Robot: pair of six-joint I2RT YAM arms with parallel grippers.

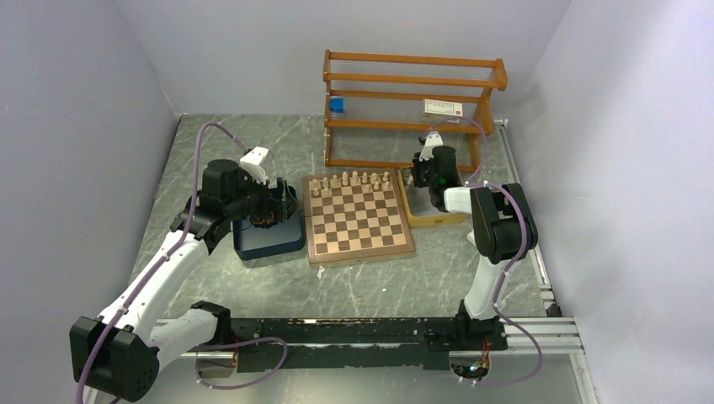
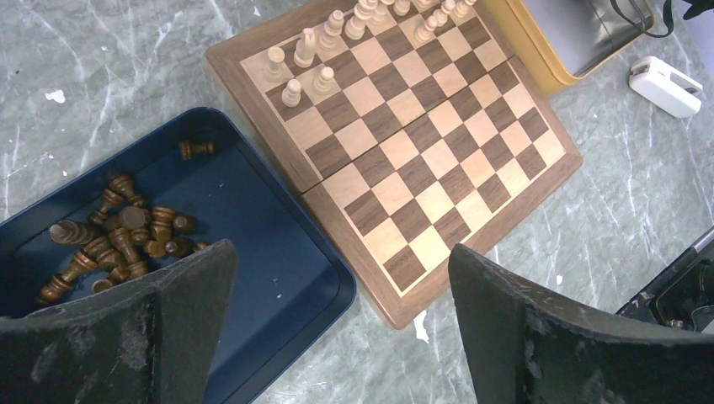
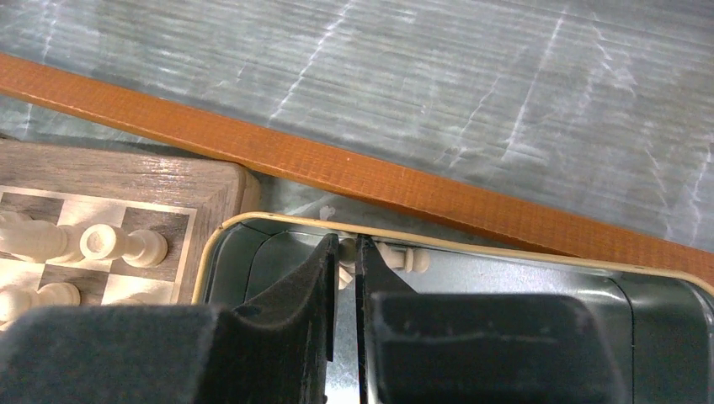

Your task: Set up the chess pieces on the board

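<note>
Light chess pieces [image 1: 354, 177] stand in the far rows of the wooden chessboard [image 1: 358, 220]; a few occupy the second row at its two sides. In the right wrist view, a light piece [image 3: 412, 258] lies by the far wall of the yellow-rimmed tray [image 3: 471, 246]. My right gripper is down at it, with its fingers close together and part of the piece showing between the tips; a firm hold cannot be made out. Above the blue tray [image 2: 278, 278], my left gripper is open and empty. Dark pieces [image 2: 122, 240] lie heaped in that tray.
A wooden rack [image 1: 412, 124] stands behind the board, its lower bar [image 3: 362, 181] running close past the yellow tray's far rim. One dark piece [image 2: 197, 149] lies apart in the blue tray. The board's near half is bare.
</note>
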